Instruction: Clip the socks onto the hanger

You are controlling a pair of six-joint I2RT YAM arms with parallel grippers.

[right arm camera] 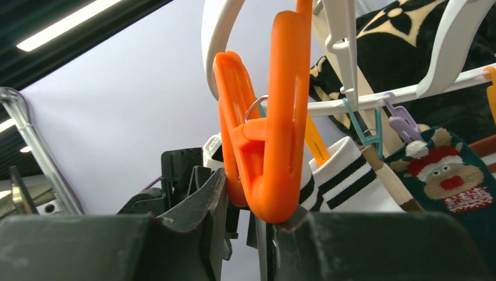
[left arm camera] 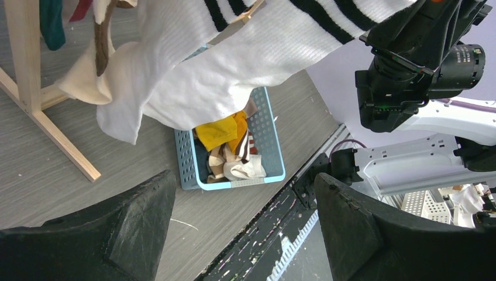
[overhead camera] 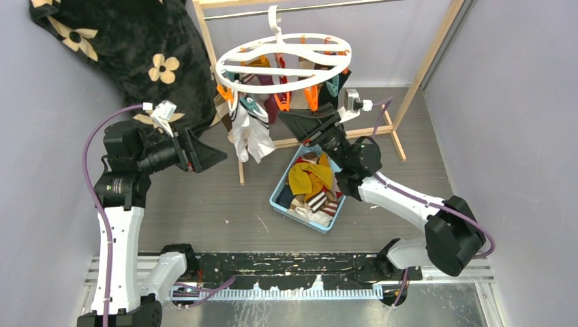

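Observation:
The round white hanger [overhead camera: 334, 60] carries several clips and socks. A white sock with black stripes [overhead camera: 249, 133] dangles from its left front edge, and it also fills the upper part of the left wrist view. Left of that sock, my left gripper [overhead camera: 211, 157] stands open and empty, its two fingers [left arm camera: 126, 219] wide apart. My right gripper [overhead camera: 289, 121] is under the hanger's front rim. In the right wrist view it is shut on the lower end of an orange clip [right arm camera: 281, 134], with no sock showing in that clip; the exact contact is partly hidden by the fingertips.
A blue basket [overhead camera: 278, 204] of loose socks stands on the floor below the hanger. Behind are a wooden rack [overhead camera: 405, 112] and a dark flowered blanket [overhead camera: 116, 54]. A teal sock with a reindeer [right arm camera: 450, 175] hangs nearby. The floor left of the basket is clear.

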